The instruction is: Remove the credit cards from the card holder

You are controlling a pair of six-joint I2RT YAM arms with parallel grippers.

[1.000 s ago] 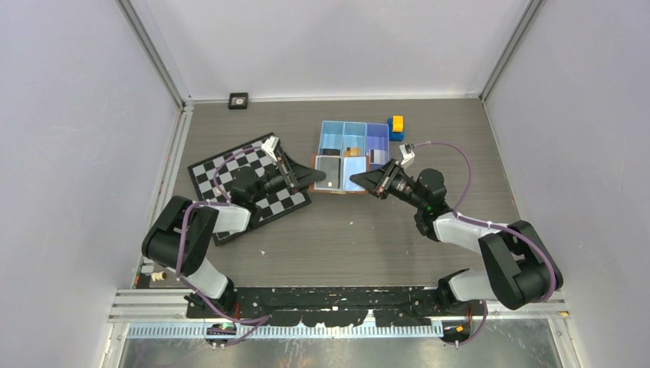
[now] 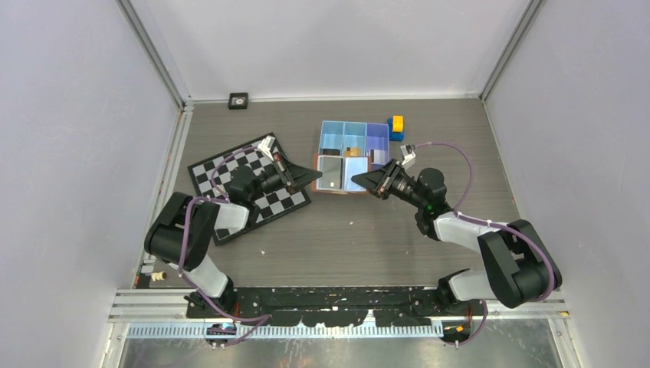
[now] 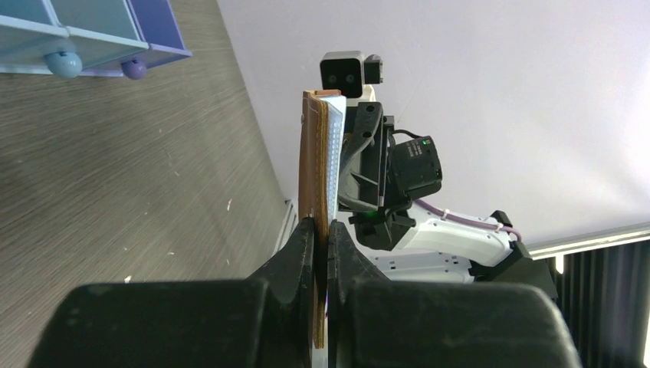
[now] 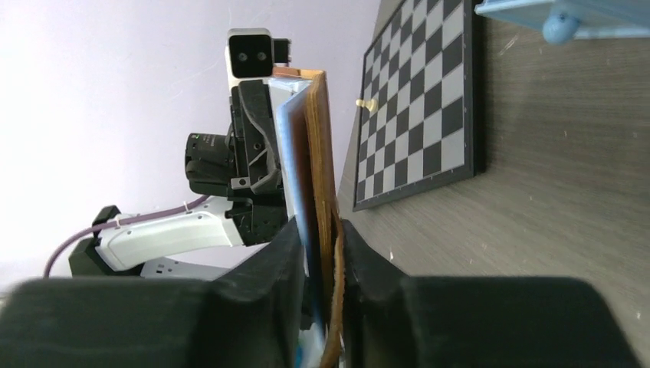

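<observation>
An opened brown card holder (image 2: 343,192) is held up between my two arms. In the top view, a grey card (image 2: 330,173) shows in its left half and a light blue-white card (image 2: 355,169) in its right. My left gripper (image 2: 316,175) is shut on the holder's left edge; its leather (image 3: 315,169) stands upright between the fingers in the left wrist view. My right gripper (image 2: 357,182) is at the opposite edge. In the right wrist view, its blurred fingers lie on either side of the holder (image 4: 326,153); whether they press on it cannot be told.
Behind the holder stands a blue and purple compartment box (image 2: 354,129) with small items inside. A checkered board (image 2: 230,165) lies under the left arm. A yellow-blue object (image 2: 397,126) sits beside the box. The front middle of the table is clear.
My left gripper has shifted slightly to the left and up in the top view over the last second. The right arm stays nearly in place, and the holder remains spread between them.
</observation>
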